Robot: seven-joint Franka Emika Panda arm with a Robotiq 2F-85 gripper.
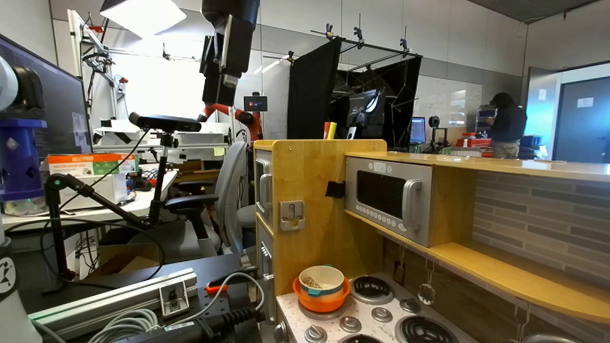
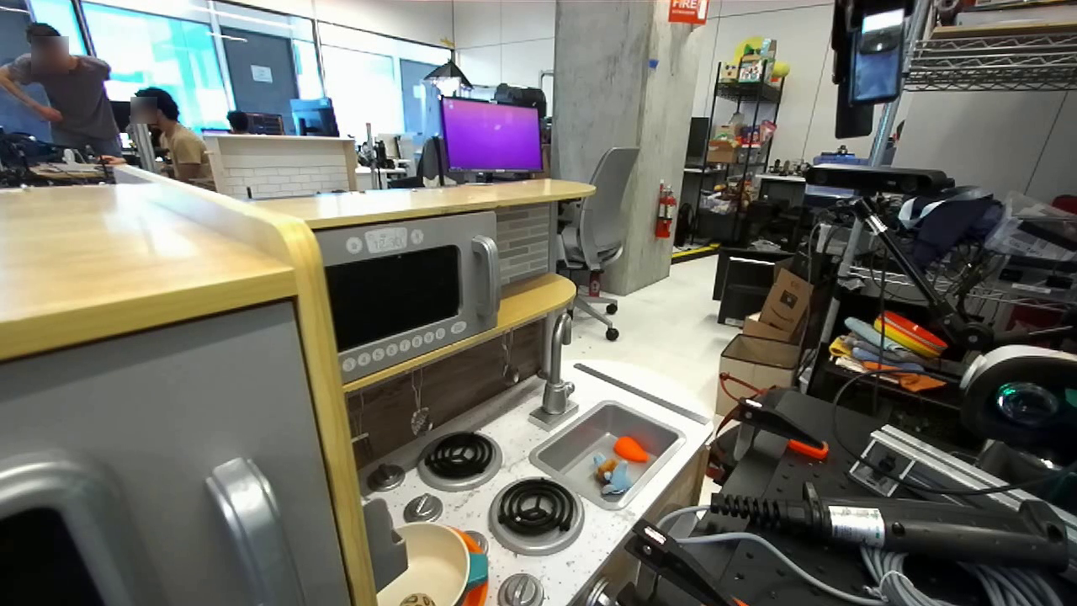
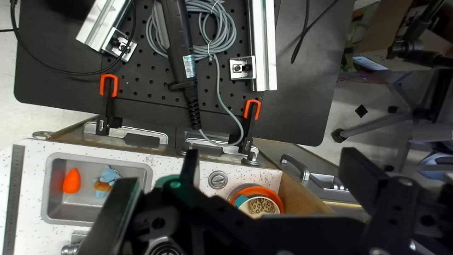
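Observation:
High above the black table and play kitchen, my gripper (image 1: 220, 85) points down, open, with nothing between its fingers. In the wrist view, the dark fingers (image 3: 360, 174) stand wide apart. Below, on the stove's corner, a cream pot (image 1: 321, 279) with teal handles sits in an orange bowl (image 1: 324, 303); a leopard-patterned item (image 3: 261, 205) lies inside the pot. The grey sink (image 2: 565, 454) contains an orange object (image 2: 631, 449) and a small blue plush toy (image 2: 617, 479). The gripper touches none of them.
A microwave (image 1: 389, 197) and wooden shelf (image 1: 514, 277) overhang the stovetop. The tall wooden side panel (image 1: 326, 228) rises beside the pot. Cables (image 3: 221, 29), metal rails (image 3: 264, 42) and orange-tipped clamps occupy the black table (image 3: 303, 106).

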